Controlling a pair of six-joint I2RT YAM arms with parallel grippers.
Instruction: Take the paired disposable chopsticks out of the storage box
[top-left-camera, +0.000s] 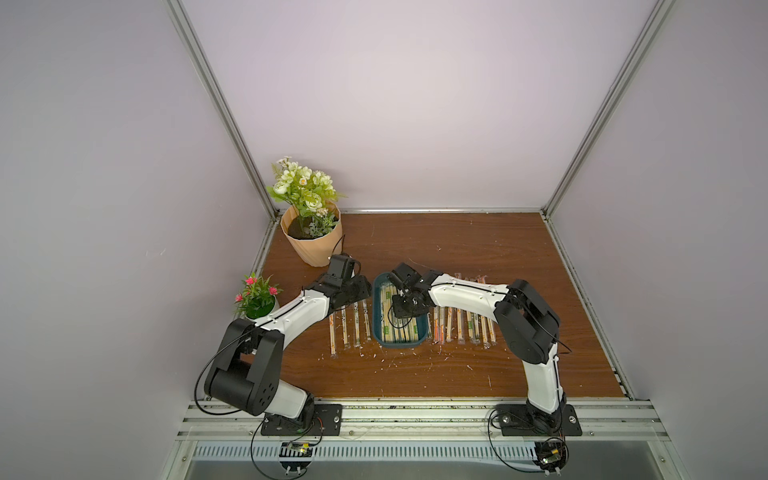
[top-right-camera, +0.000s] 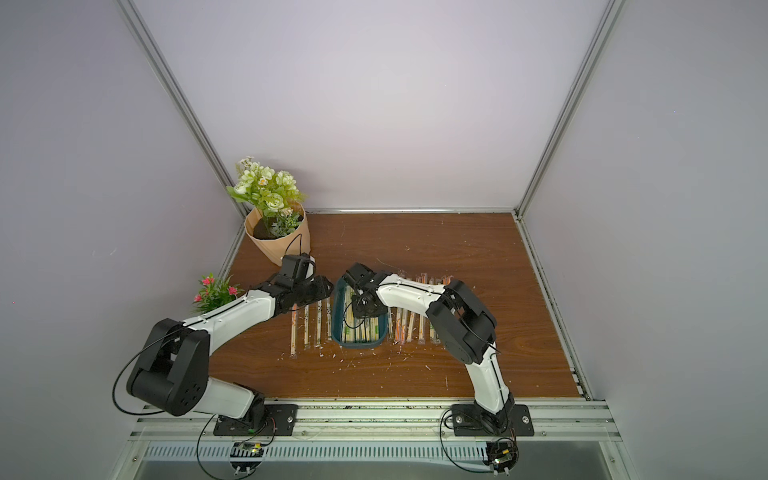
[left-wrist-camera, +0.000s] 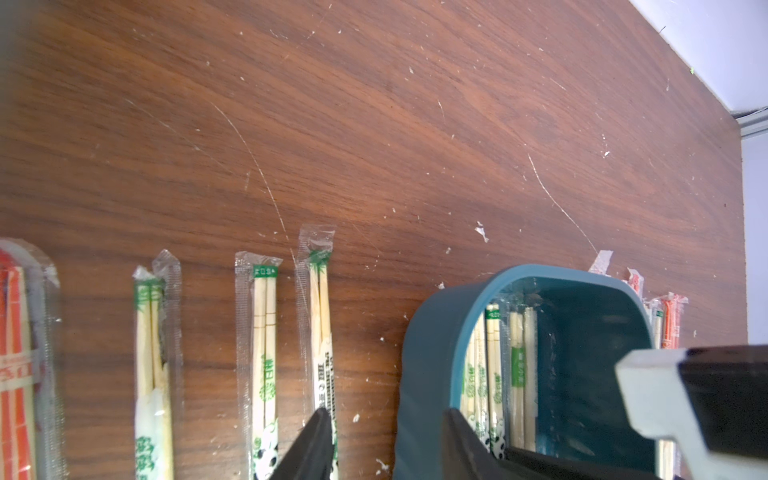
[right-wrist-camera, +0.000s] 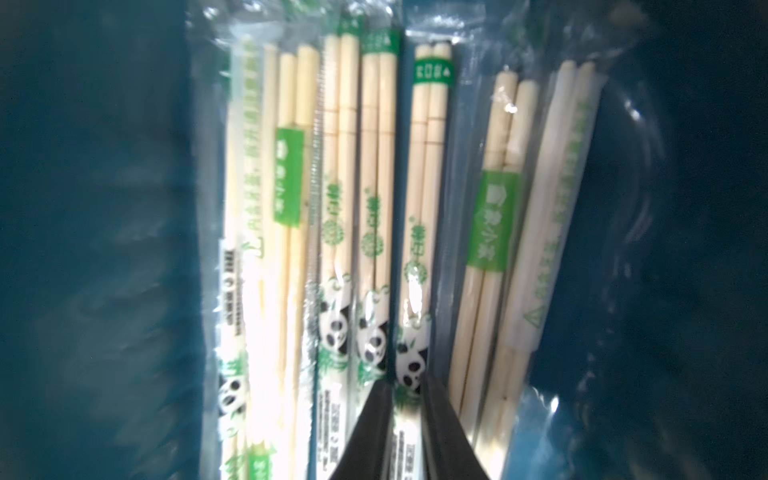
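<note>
A teal storage box (top-left-camera: 377, 320) holds several wrapped pairs of chopsticks (right-wrist-camera: 420, 200), many with green print and pandas. My right gripper is down in the box over the middle pairs, its fingertips close together on or just above one pair; whether it grips is unclear. My left gripper hangs part open over the table left of the box, nothing visible between its fingers. Further wrapped pairs (left-wrist-camera: 264, 360) lie on the table at both sides of the box.
A large potted plant (top-left-camera: 312, 240) stands at the back left, a small pink-flowered plant (top-left-camera: 257, 296) at the left edge. The back and right of the wooden table (top-left-camera: 480, 240) are otherwise clear.
</note>
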